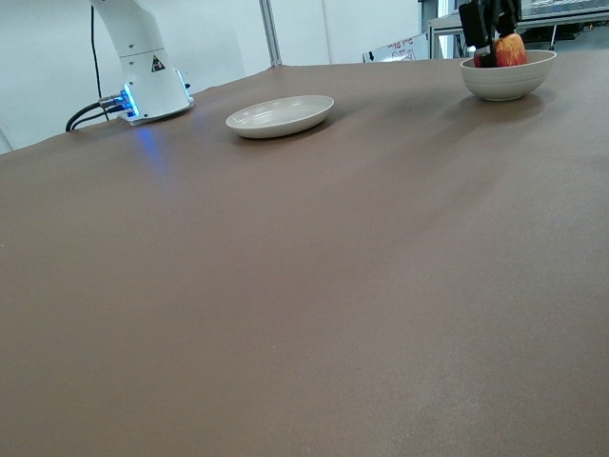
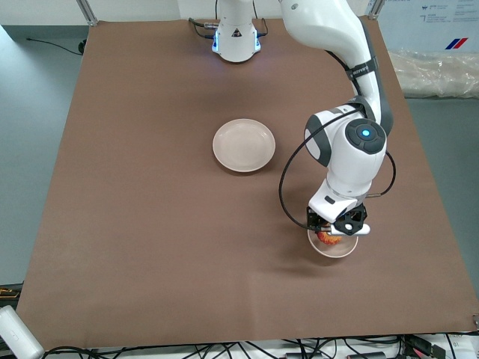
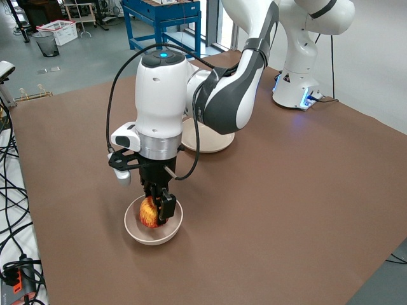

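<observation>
A red-yellow apple (image 3: 149, 212) is held by my gripper, partly down in a white bowl (image 1: 507, 82), also visible at the lower right in the left view. My black gripper (image 3: 159, 206) reaches down into the bowl, its fingers at the apple, one in front of it in the top view; they grip it. A white plate (image 2: 243, 145) lies empty on the brown table, up and left of the bowl in the left view.
My white arm's base (image 2: 236, 43) stands at the table's back edge. The brown table (image 2: 165, 224) is otherwise clear. Cables and equipment run along the edge beside the bowl.
</observation>
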